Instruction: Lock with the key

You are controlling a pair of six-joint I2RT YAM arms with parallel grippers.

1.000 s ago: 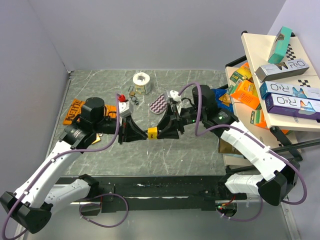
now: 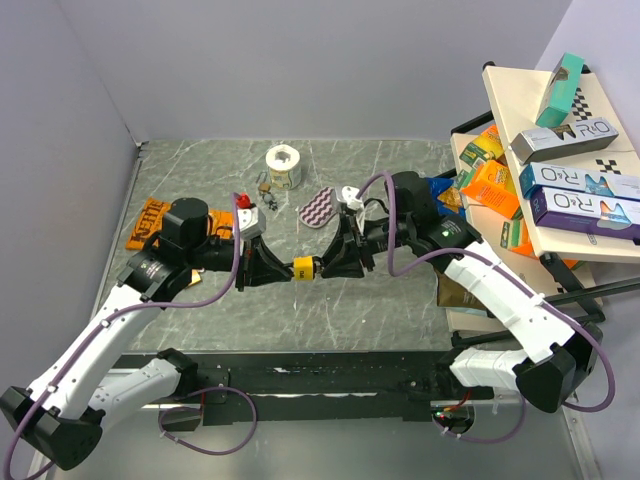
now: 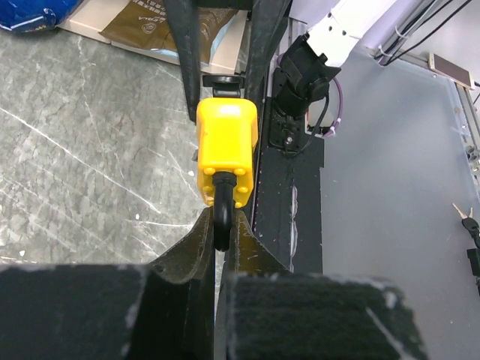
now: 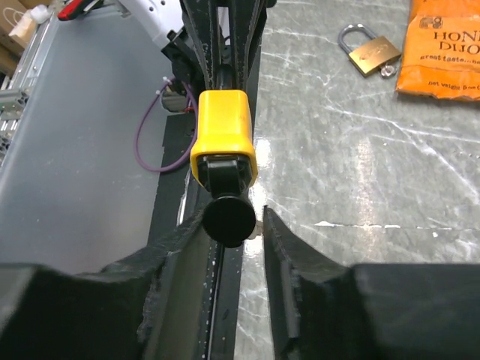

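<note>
A yellow padlock (image 3: pixel 227 142) hangs between the two arms above the middle of the table. My left gripper is shut on its black shackle (image 3: pixel 223 202). On the padlock's opposite side, a black key with a round head (image 4: pixel 229 220) sticks out of the dark lock face (image 4: pixel 223 172). The right gripper is part open, its fingers (image 4: pixel 281 247) on either side of the key head; whether they touch it cannot be told. In the top view both grippers face each other across the padlock, and the key is mostly hidden there.
A brass padlock (image 4: pixel 375 55) lies on the table near an orange packet (image 4: pixel 442 52). A tape roll (image 2: pixel 284 165) and a patterned pad (image 2: pixel 318 208) are farther back. Stacked boxes fill the shelf (image 2: pixel 500 90) on the right. The front of the tabletop is clear.
The right gripper has drawn slightly right, away from the padlock. My left gripper and the padlock have stayed almost in place.
</note>
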